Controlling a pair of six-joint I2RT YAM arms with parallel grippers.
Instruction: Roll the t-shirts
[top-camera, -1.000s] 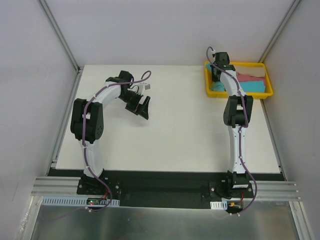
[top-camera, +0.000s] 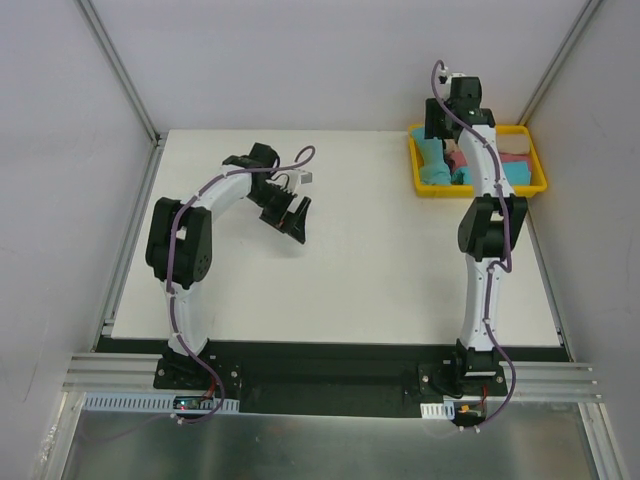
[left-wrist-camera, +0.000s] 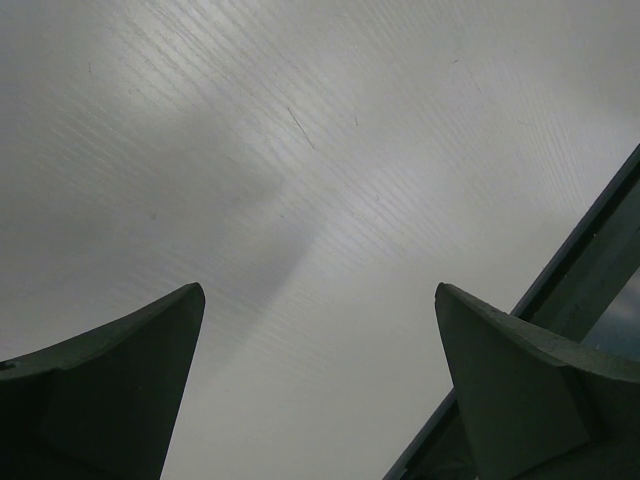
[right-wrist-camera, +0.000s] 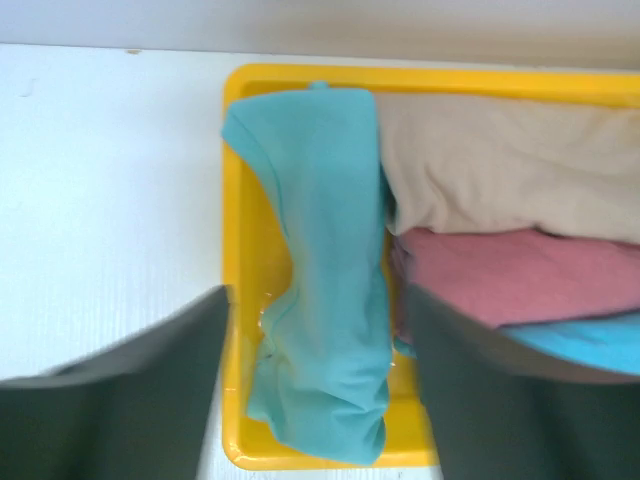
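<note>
A teal rolled shirt (right-wrist-camera: 325, 230) lies lengthwise along the left side of the yellow bin (right-wrist-camera: 232, 330). To its right in the bin are a beige roll (right-wrist-camera: 520, 160), a pink roll (right-wrist-camera: 520, 272) and a blue one (right-wrist-camera: 590, 342), lying crosswise. Above the teal roll, my right gripper (top-camera: 437, 120) has its fingers apart, and nothing is held between them in the right wrist view. My left gripper (top-camera: 295, 220) hovers open over bare table on the left; only table surface and the dark strip at its edge show between its fingers in the left wrist view.
The white table (top-camera: 340, 270) is empty apart from the bin at its back right corner. Walls (top-camera: 300, 60) rise close behind and on both sides. A dark strip (top-camera: 320, 352) runs along the front edge.
My right gripper has risen and shifted slightly right, uncovering more of the teal roll, which stays in the bin. The left arm has drifted slightly to the right.
</note>
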